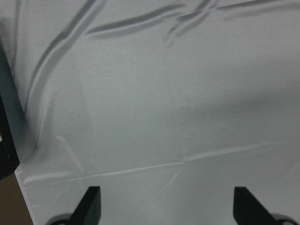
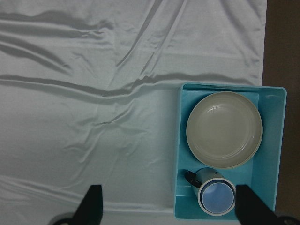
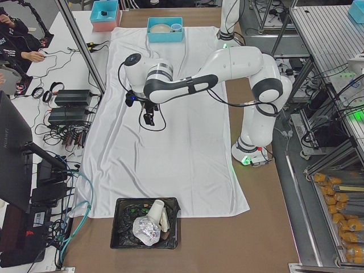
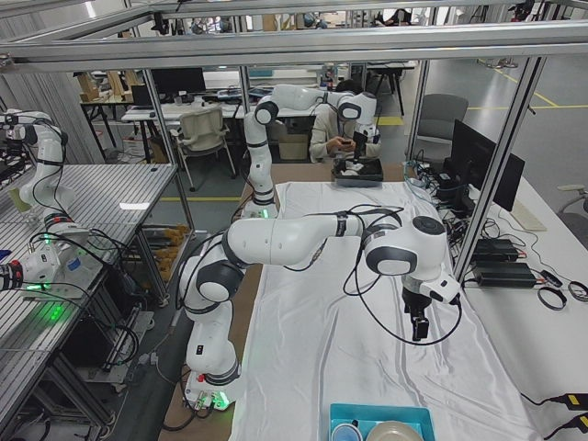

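My left gripper (image 3: 149,118) hangs high over the white cloth (image 3: 165,165), open and empty; in the left wrist view a dark tray edge (image 1: 7,145) shows at left. My right gripper (image 4: 418,317), also open and empty, is above the cloth near a blue bin (image 4: 377,413). The bin holds a beige plate (image 2: 224,129) and a mug (image 2: 215,197), clearest in the right wrist view.
A black tray (image 3: 119,224) with foil and white items sits at the cloth's near end. Monitor, boxes and cables crowd the side table; a metal post (image 3: 79,40) stands beside it. The cloth's middle is clear.
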